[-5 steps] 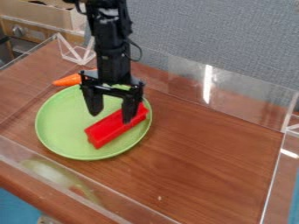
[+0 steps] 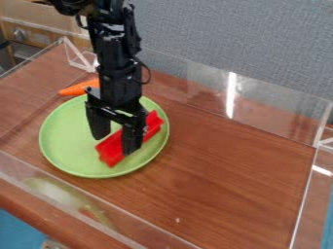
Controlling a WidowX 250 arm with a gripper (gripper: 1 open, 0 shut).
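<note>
My black gripper [image 2: 115, 133] is low over a green plate [image 2: 68, 141], its fingers apart, coming down around a long red object [image 2: 112, 152] that lies diagonally on the plate's right half. The gripper covers the middle of the red object; whether the fingers touch it I cannot tell.
An orange carrot-like object [image 2: 76, 88] lies behind the plate at the back left. The wooden table [image 2: 237, 185] is clear to the right. Clear low walls edge the table, with a grey wall behind.
The gripper has moved down from above the plate onto the red object, hiding more of it. The plate and red object look unmoved.
</note>
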